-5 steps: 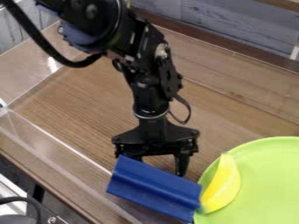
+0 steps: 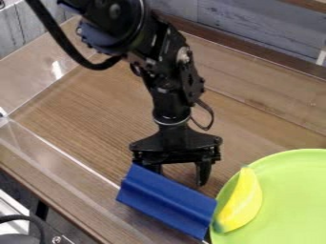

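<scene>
My black gripper [image 2: 176, 170] hangs over the wooden table, open, its fingers lowered just behind a blue rectangular object [image 2: 166, 203] that lies at the front of the table. The near finger is partly hidden by the blue object, and I cannot tell whether they touch. To the right, a yellow banana-like piece [image 2: 242, 200] rests on a light green plate [image 2: 295, 191], close to the right end of the blue object.
The wooden table [image 2: 76, 114] is clear to the left and behind the gripper. A grey panelled wall [image 2: 254, 33] runs along the back. Dark cables and a white item sit off the table's lower-left edge.
The gripper has shifted very slightly to the right over the last second. The blue object has shifted slightly; the banana piece and plate look unchanged.
</scene>
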